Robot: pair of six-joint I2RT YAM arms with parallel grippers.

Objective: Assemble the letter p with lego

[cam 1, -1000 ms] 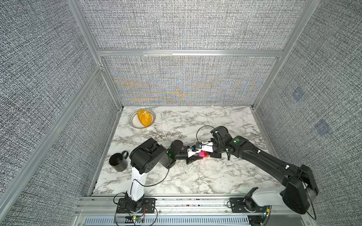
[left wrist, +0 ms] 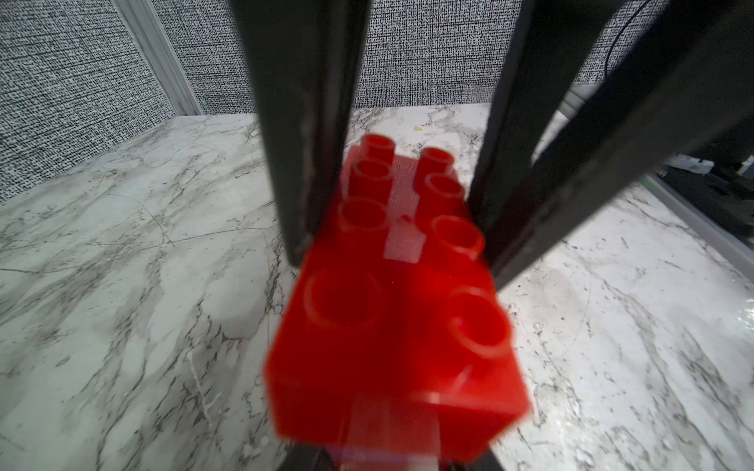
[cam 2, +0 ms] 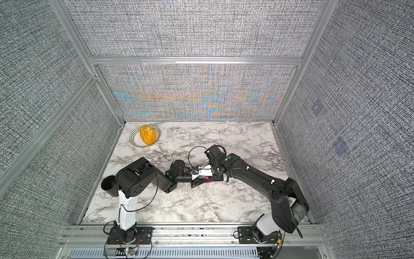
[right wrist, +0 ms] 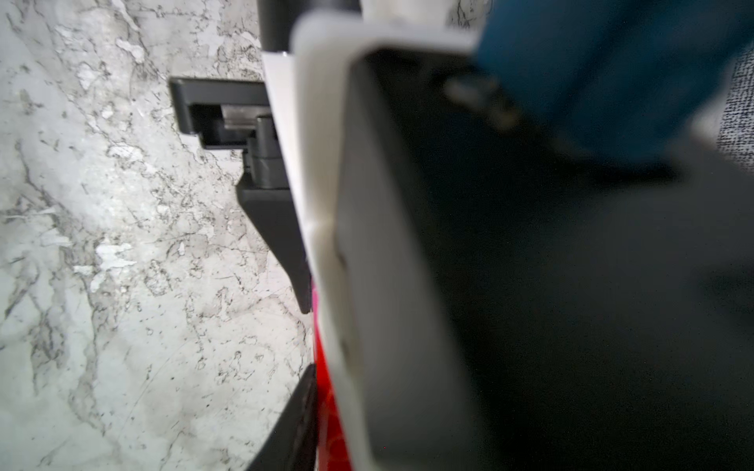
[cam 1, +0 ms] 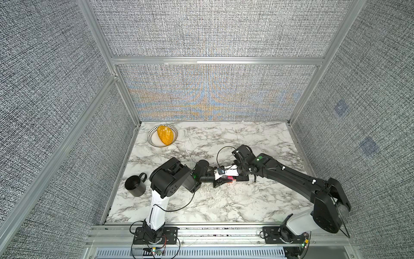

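Note:
A red studded brick piece fills the centre of the left wrist view, its two rows of studs upward and a pale strip along the middle. My left gripper is shut on it, held above the table. From above, dark fingers, apparently the right gripper's, flank the piece; I cannot tell whether they press on it. My right gripper overlaps the left one from the right in both top views. In the right wrist view a large blurred dark part hides most of the scene; only a thin red strip shows.
A black mug stands at left. Behind it is a patterned bowl holding something yellow-orange. A blurred blue thing shows at the right wrist view's upper right. The table's back right and front middle are clear.
My right arm has shifted left, bringing its gripper further over the left one and covering more of the red piece. My left arm looks still.

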